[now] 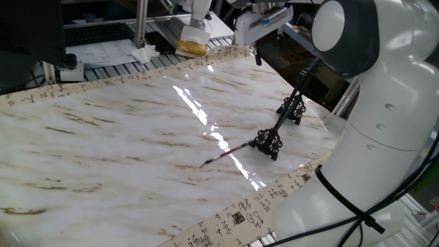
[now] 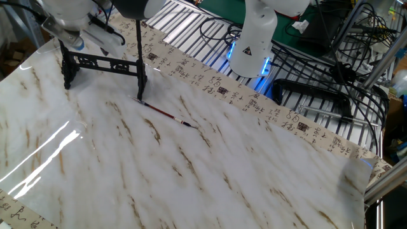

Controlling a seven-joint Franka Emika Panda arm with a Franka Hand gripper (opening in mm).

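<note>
A thin brush with a dark reddish handle lies on the marbled sheet, one end close to the foot of a black ornate stand. In the second exterior view the brush lies at a slant beside the right leg of the upright stand. My gripper is above the table, beyond the stand in the first exterior view and apart from the brush. Its fingers are only partly visible, so how far they stand apart cannot be told.
The stand's crossbar and two feet occupy one end of the table, under the arm. Most of the marbled sheet is bare. Behind it are the white base of my own arm, a black clamp and loose cables.
</note>
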